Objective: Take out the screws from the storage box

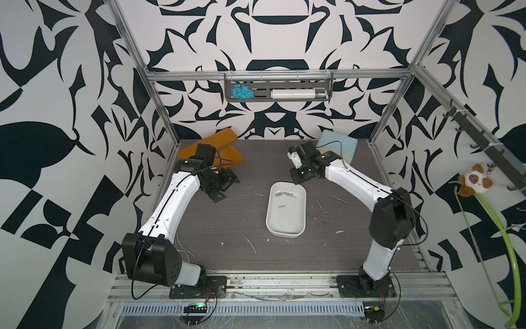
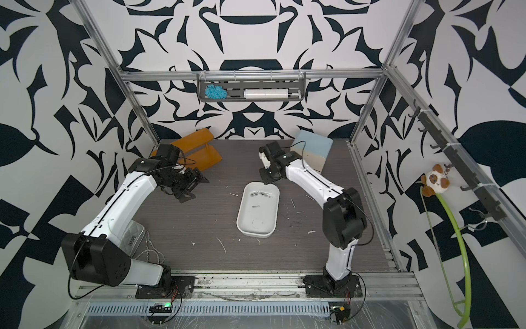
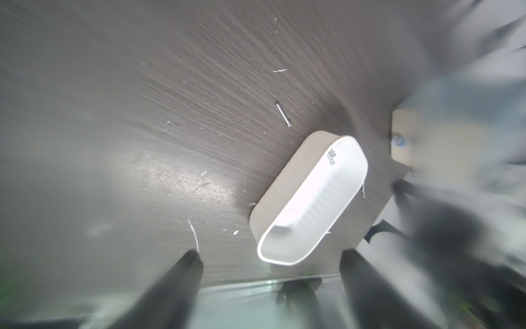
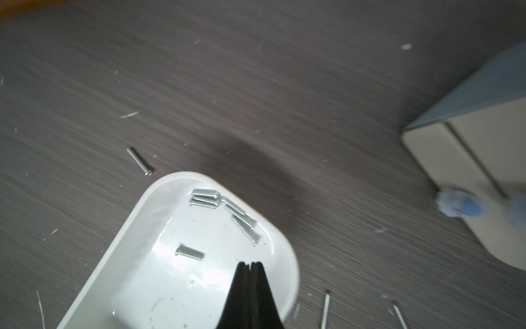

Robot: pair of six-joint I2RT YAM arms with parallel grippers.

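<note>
Inside the white box lie several screws. Most are bunched at its far end, and one lone screw lies nearer the middle. My right gripper is raised above the box's far right corner, its fingertips together and nothing between them. All the box's screws are outside those fingers. A loose screw rests on the table just beyond the box's far left corner. My left gripper hangs left of the box with its fingers wide apart and empty.
A blue-topped drawer box stands at the back right, partly behind the right arm. An orange holder lies at the back left. More loose metal pieces lie right of the white box. The table's front middle is mostly clear.
</note>
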